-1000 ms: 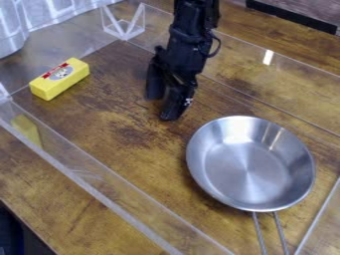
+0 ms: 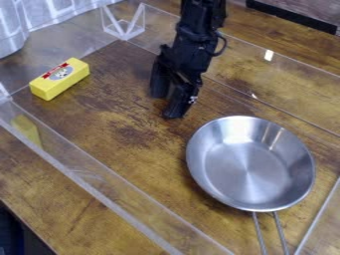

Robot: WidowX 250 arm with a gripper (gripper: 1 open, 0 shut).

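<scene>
The black robot arm reaches down from the top of the view to the wooden table, where its gripper hangs low over the middle. The fingers are dark against the wood, slightly open, and hold nothing. A yellow box with a red and white label lies to the left of the gripper. A steel pan with a long wire handle rests at the lower right, apart from the gripper.
A clear plastic barrier runs along the left and front of the table. A white frame-like object stands at the back left. The wood between box and pan is clear.
</scene>
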